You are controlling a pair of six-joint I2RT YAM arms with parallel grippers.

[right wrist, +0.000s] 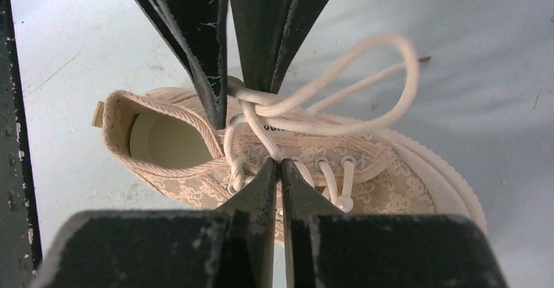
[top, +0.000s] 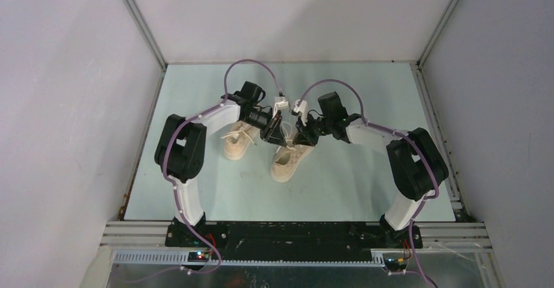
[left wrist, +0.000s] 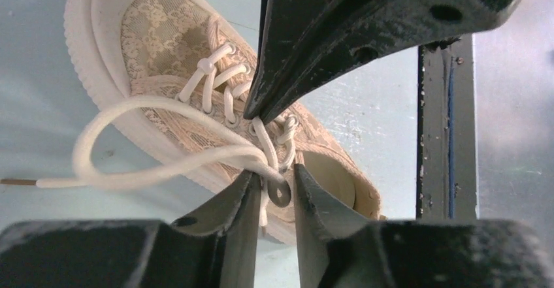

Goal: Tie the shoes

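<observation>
A beige lace-patterned shoe (top: 282, 169) lies near the table's middle, its heel toward the front. Over its lacing, my left gripper has its fingers apart, with a bend of white lace (left wrist: 279, 193) in the gap between them. My right gripper is shut on a strand of shoelace (right wrist: 260, 131) just above the eyelets. From the crossing of the laces, a large loop (right wrist: 408, 82) extends over the shoe's side toward the toe. The second beige shoe (top: 234, 146) sits to the left, partly under my left arm, with lace visible on top.
Both grippers crowd close together above the middle shoe. Bare table (top: 366, 190) lies to the right and in front. Side walls and a front rail (top: 294, 262) bound the workspace.
</observation>
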